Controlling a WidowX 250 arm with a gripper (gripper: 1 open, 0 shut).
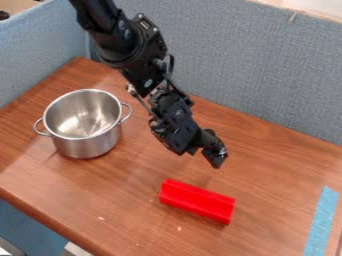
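Observation:
My black gripper (211, 152) hangs over the middle of the wooden table (134, 200), angled down to the right; whether its fingers are open or shut is unclear. Below it lies a red block (197, 201), apart from the gripper. A steel pot (83, 124) with two side handles stands to the left of the gripper.
Grey padded walls (254, 60) bound the back and left of the table. A light blue strip (321, 220) lies at the right edge. The table between pot and block is clear, as is the right middle.

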